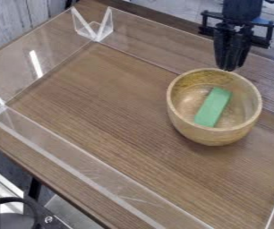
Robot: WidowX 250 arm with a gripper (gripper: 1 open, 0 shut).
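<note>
A tan round bowl [194,128] sits on the wooden table at the right, with a green rectangular block [214,108] lying inside it. Just behind the bowl's back rim, at the top right, my dark gripper [229,63] hangs shut, with nothing visible between its fingers.
The wooden table [91,107] is clear to the left and front of the bowl. Clear angular pieces [94,25] stand at the back left. A dark round object [14,215] lies at the bottom left corner, beyond the table's edge.
</note>
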